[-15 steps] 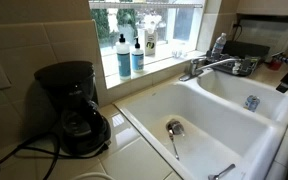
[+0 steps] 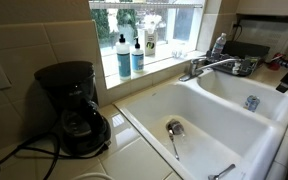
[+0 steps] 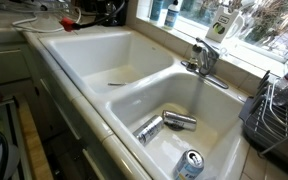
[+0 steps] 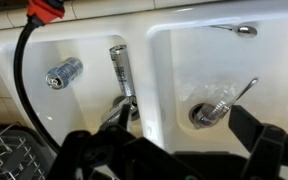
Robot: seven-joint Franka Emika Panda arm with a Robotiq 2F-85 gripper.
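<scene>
In the wrist view my gripper stands open over the double sink [image 4: 154,75], its dark fingers apart with nothing visible between them. The right-hand basin there holds a spoon-like utensil [image 4: 246,30] near the front wall. Another long-handled utensil [image 4: 246,90] reaches to the drain, beside a clear, shiny item [image 4: 212,112]. In the left-hand basin lie a drink can [image 4: 64,73] and a long silvery piece [image 4: 121,68]. Exterior view 2 shows a printed can [image 3: 190,164] and two silvery cylinders [image 3: 149,129] in the near basin.
The faucet [image 2: 196,68] rises behind the divider. A coffee maker [image 2: 74,105] with loose black cords occupies the counter left of the sink. Bottles [image 2: 123,57] line the window sill. A wire dish rack [image 3: 276,120] borders the near basin. A black cable [image 4: 22,70] crosses the wrist view.
The sink's contents and the counter items look the same. Any shift of the dark shape at the right edge is too slight to be sure of.
</scene>
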